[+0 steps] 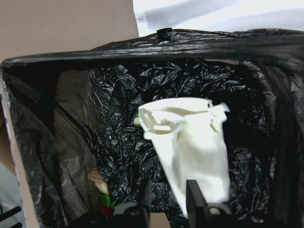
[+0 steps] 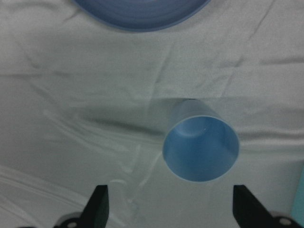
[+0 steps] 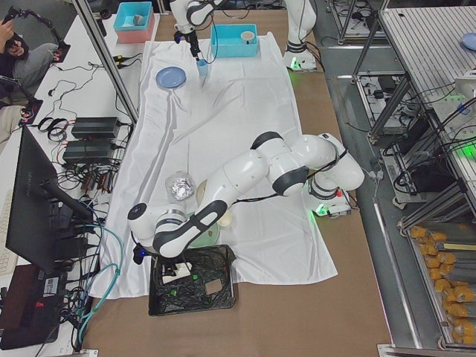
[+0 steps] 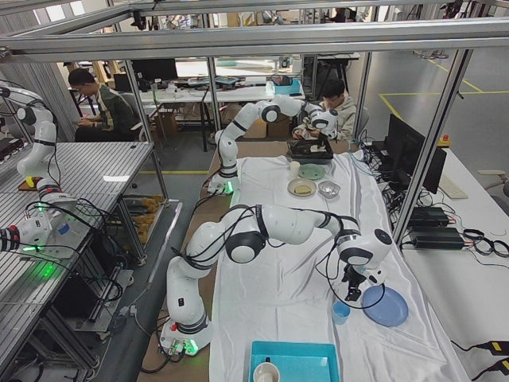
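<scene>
My left gripper is over a black bag-lined bin (image 3: 192, 301), where a crumpled white paper piece (image 1: 194, 156) appears in the left wrist view, just beyond the fingertips; whether the fingers touch it is unclear. My right gripper stands open above a blue cup (image 2: 199, 149) on the white cloth, with a blue plate (image 2: 142, 16) beside it.
A turquoise bin (image 4: 310, 354) holding a white cup sits near the right arm. Around the left arm are a green plate (image 4: 312, 172), a beige plate (image 4: 293, 188) and a foil bowl (image 4: 328, 189). The cloth's middle is clear.
</scene>
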